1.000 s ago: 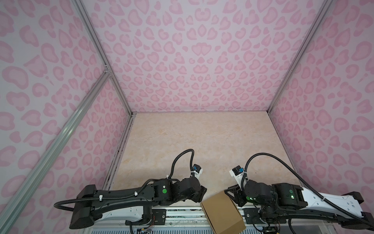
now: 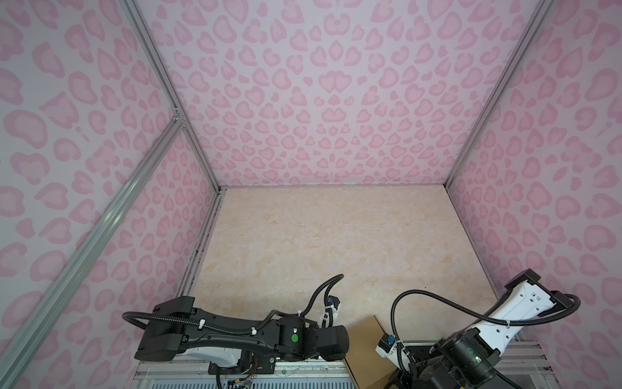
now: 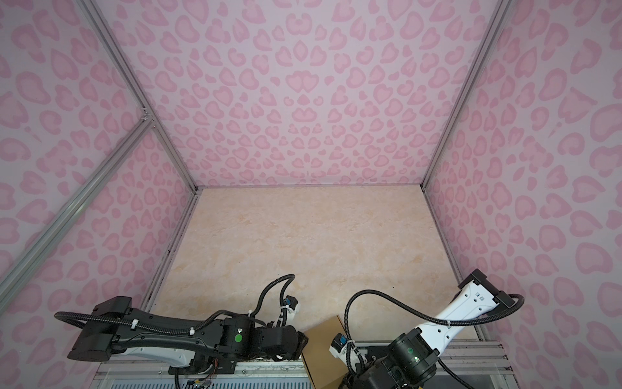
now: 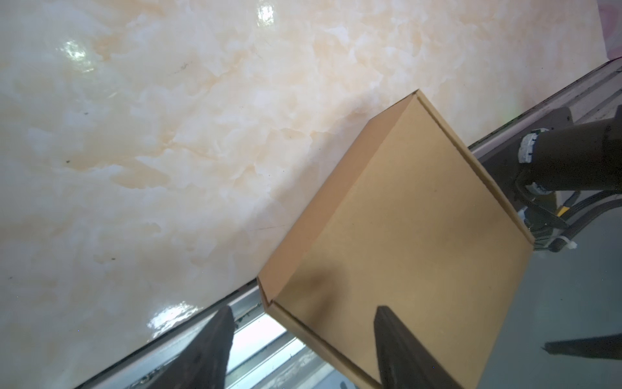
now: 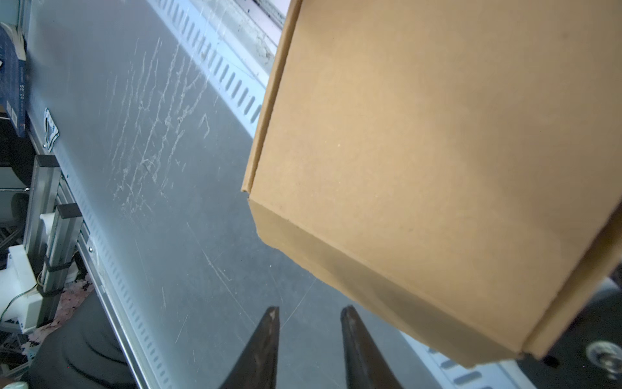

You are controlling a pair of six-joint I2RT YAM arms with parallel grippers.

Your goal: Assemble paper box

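A closed-looking cardboard box (image 2: pixel 366 350) lies slanted at the table's front edge between my two arms, partly hidden by them in both top views; it also fills much of the left wrist view (image 4: pixel 408 233) and right wrist view (image 5: pixel 421 129). My left gripper is open, its fingers hovering over the box's near corner and rim, with nothing clearly held. My right gripper stands open just beside the box's folded side flap, over the grey surface past the table's edge, nothing between its fingers.
The marble-patterned tabletop (image 2: pixel 333 233) is clear behind the box. Pink patterned walls enclose it. Metal rails (image 4: pixel 239 304) run along the front edge, with a grey slotted surface (image 5: pixel 162 246) beyond.
Both arms have moved down toward the front edge; my right arm's wrist has swung lower, its elbow rising. The box shows slightly shifted or differently covered by the arms.
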